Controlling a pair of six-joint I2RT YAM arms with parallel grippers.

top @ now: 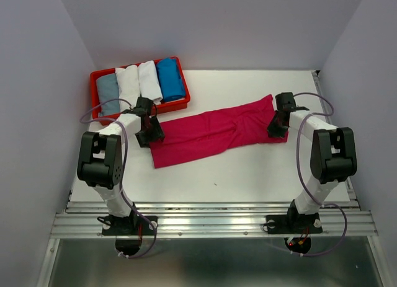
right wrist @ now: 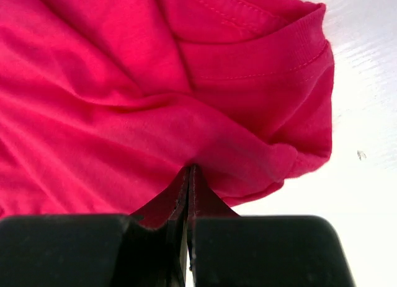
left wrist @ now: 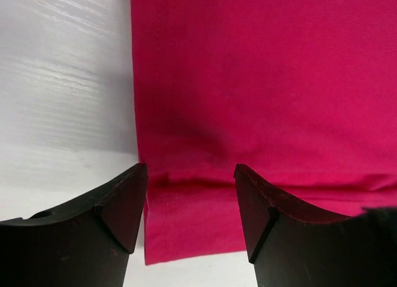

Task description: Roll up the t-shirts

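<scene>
A long pink t-shirt [top: 211,135] lies spread and folded lengthwise across the white table. My left gripper is open over its left end, with fabric edge and folds beneath the fingertips. My right gripper is shut, its tips at the wrinkled right end, near a hemmed fold; I cannot tell that any cloth is between them.
A red bin [top: 184,101] at the back left holds several rolled shirts in grey, white and blue, close behind my left gripper. The table [top: 217,181] is clear in front of the pink cloth.
</scene>
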